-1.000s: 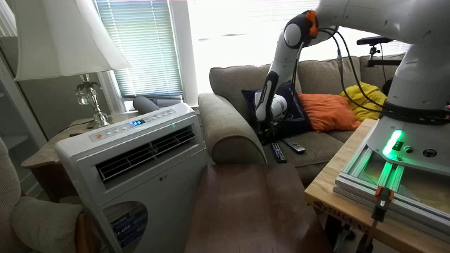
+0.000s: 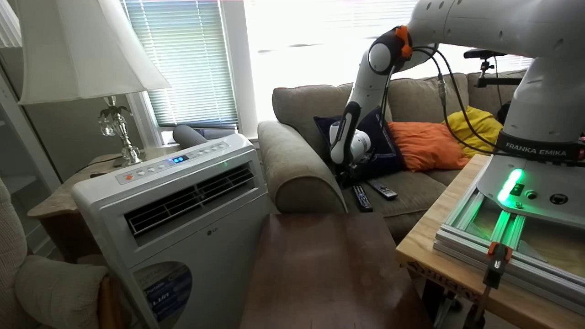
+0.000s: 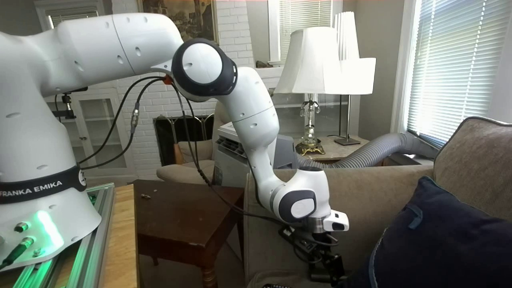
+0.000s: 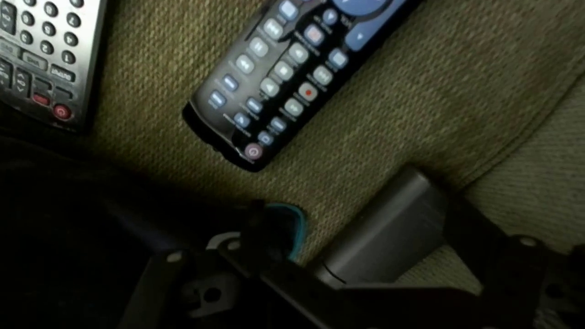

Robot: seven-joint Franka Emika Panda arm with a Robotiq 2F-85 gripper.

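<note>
In the wrist view, a dark grey, smooth-sided block-like object (image 4: 384,227) lies on the sofa cushion beside the cushion seam. My gripper stands open over it, one of its dark fingers to either side. The object's lower end is hidden by the gripper, and contact with the fingers cannot be made out. A black remote (image 4: 274,82) with blue and white buttons rests above it in that view. Another remote, silver (image 4: 49,60), is at the upper left. From outside, the gripper (image 3: 331,271) reaches down to the sofa seat near the armrest.
A navy pillow (image 3: 446,240) with teal trim sits close beside the gripper. The sofa armrest (image 2: 301,175) rises on the other side. Orange (image 2: 428,145) and yellow (image 2: 474,129) pillows lie farther along. The brown table (image 2: 334,263) is bare in front.
The arm has come down slightly, and its hand has shifted a little to the left in exterior view 1. Both remotes lie where they were.
</note>
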